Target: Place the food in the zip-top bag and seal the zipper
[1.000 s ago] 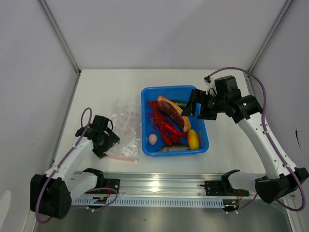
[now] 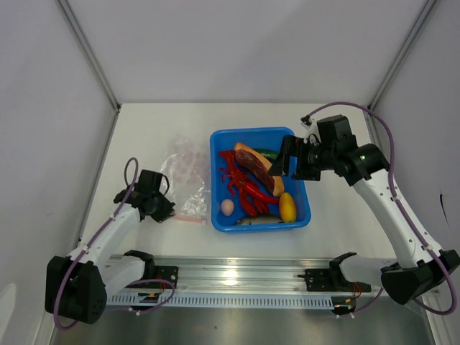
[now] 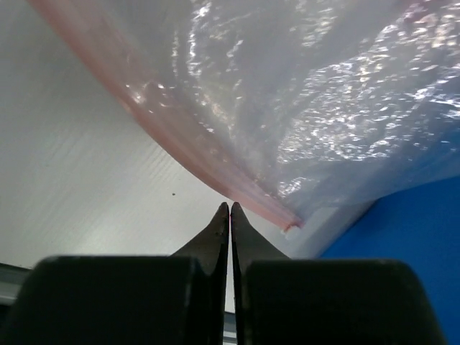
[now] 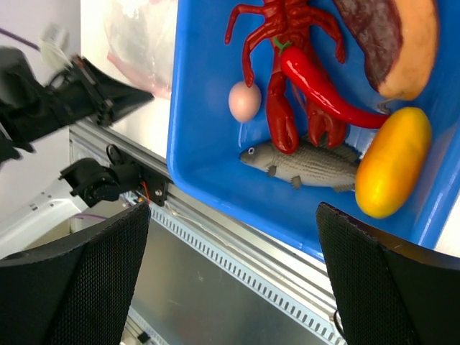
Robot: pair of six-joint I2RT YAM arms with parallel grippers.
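Observation:
A clear zip-top bag (image 2: 188, 180) with a pinkish zipper edge (image 3: 183, 151) lies flat on the table, left of the blue bin (image 2: 307, 205). My left gripper is shut with nothing between its fingers; the bag's edge passes just beyond the tips, outside them. The bin holds a red lobster (image 4: 280, 72), a red chili pepper (image 4: 323, 93), a pink egg (image 4: 244, 101), a grey fish (image 4: 302, 164), a yellow oval food (image 4: 393, 163) and a steak (image 2: 253, 162). Over the bin's right side, my right gripper stands open and empty.
A dark green food (image 2: 267, 154) shows at the bin's back. Metal rails (image 2: 230, 273) run along the table's front edge. The white table is bare behind the bag and bin, and to the right of the bin.
The left gripper's fingers have come together from wide apart, and the left arm has shifted slightly. As they closed, those fingers missed the edge of the zip-top bag and caught none of it. The bag's zipper edge now lies ahead of the fingertips. The right arm is nearly still.

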